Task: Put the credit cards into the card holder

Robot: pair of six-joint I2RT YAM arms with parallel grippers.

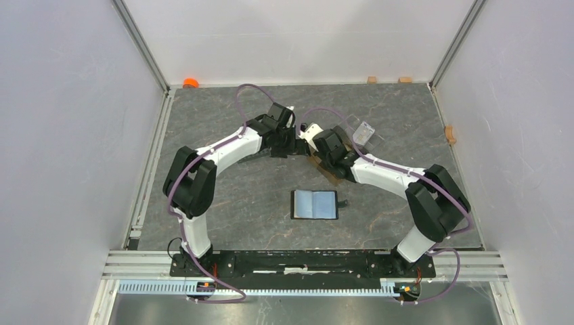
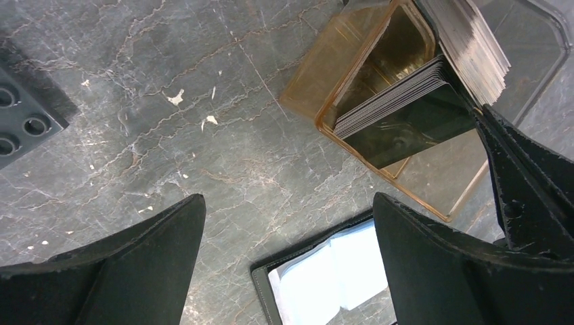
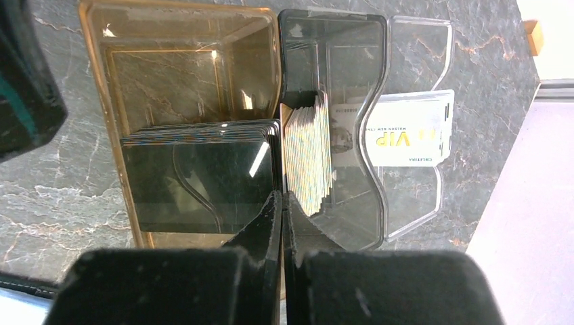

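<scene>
A translucent amber box [image 3: 183, 17] holds a row of dark cards [image 3: 196, 176] on edge. Beside it, a smoky clear tray [image 3: 352, 223] holds pale cards [image 3: 308, 162] seen by their edges. My right gripper is shut at the border between the two stacks; whether a thin card is between its tips cannot be made out. My left gripper stands open over bare table left of the box, nothing between its fingers. An open black-edged booklet with pale blue pages [image 1: 315, 204] lies nearer the front; which item is the card holder is unclear.
A white VIP card [image 3: 409, 128] lies by a clear plastic piece on the right side of the tray. A dark block with round holes [image 2: 24, 122] is left of the box. The two grippers are close together. Free table lies front left.
</scene>
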